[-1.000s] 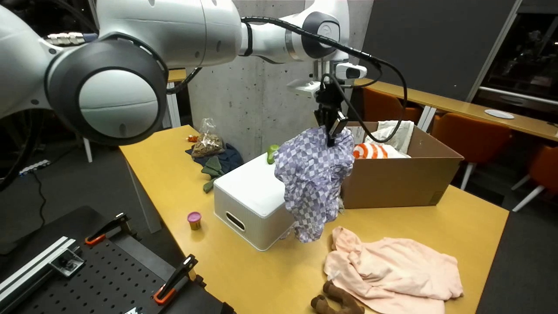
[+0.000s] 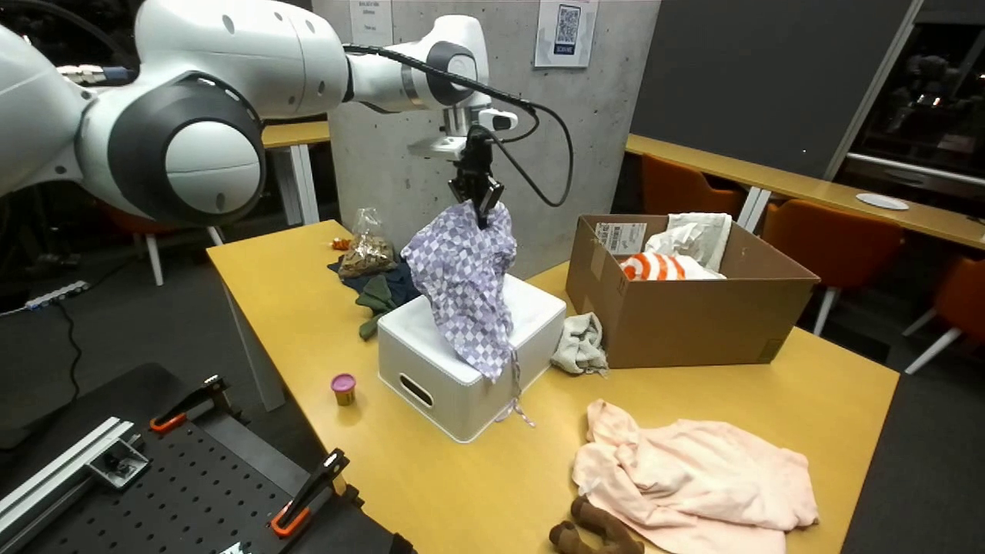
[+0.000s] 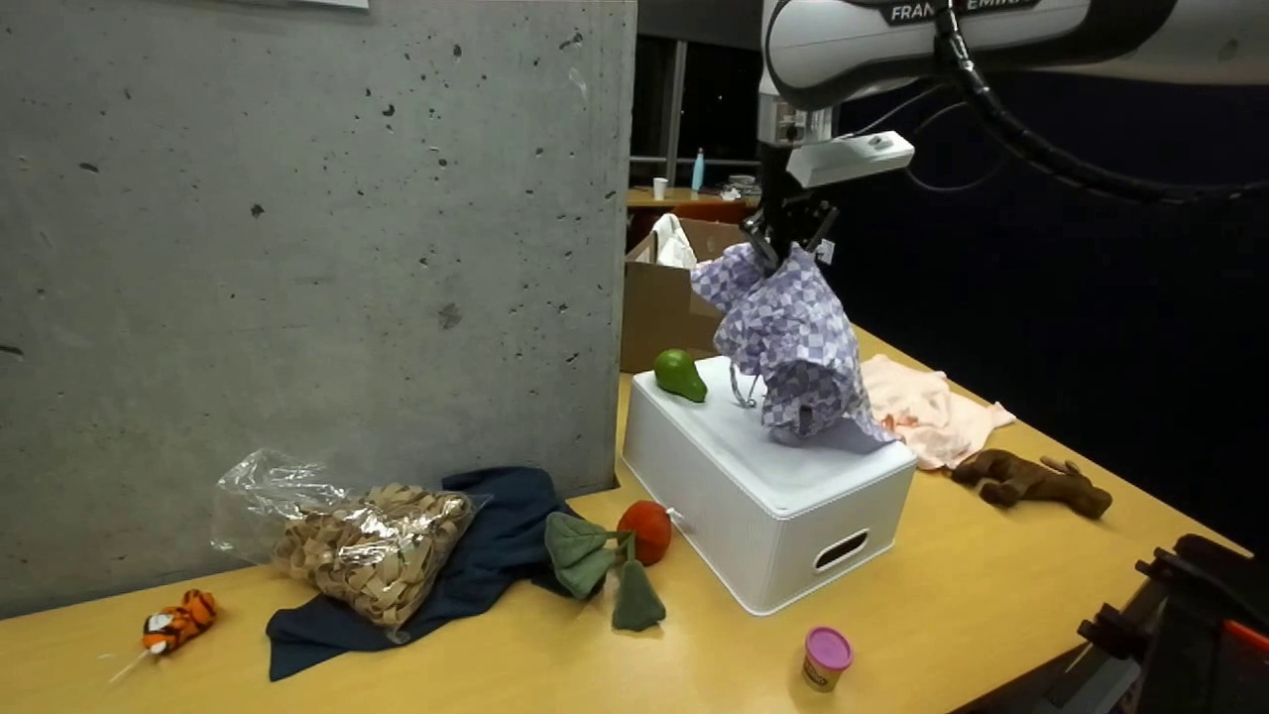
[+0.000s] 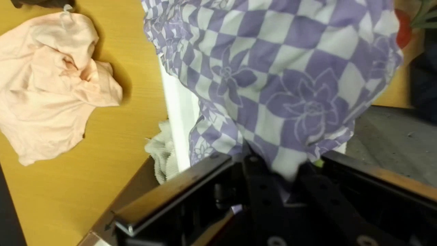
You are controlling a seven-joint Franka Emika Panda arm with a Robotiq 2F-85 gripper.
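Observation:
A purple-and-white checked cloth with a flower print (image 2: 466, 277) hangs from my gripper (image 2: 482, 214), which is shut on a bunched part of it. Its lower folds drape over the top of the white box (image 2: 429, 365), and a thin tie dangles past the box's side in exterior view 1. In exterior view 2 the cloth (image 3: 791, 333) covers the middle of the lid, with a green pear-shaped item (image 3: 679, 374) on the lid's far corner. Fabric fills much of the wrist view and passes between the dark fingers.
An open cardboard box (image 2: 702, 318) holding cloths stands to the right, a grey cloth (image 2: 582, 345) beside it. Pink cloth (image 2: 692, 471) and a brown plush (image 2: 596, 531) lie in front. A purple-lidded tub (image 2: 343, 388) and a bag (image 3: 375, 547) on dark cloth are opposite.
My gripper has carried the checked cloth left, from beside the cardboard box to over the white box. The cloth now hides the green item in exterior view 1.

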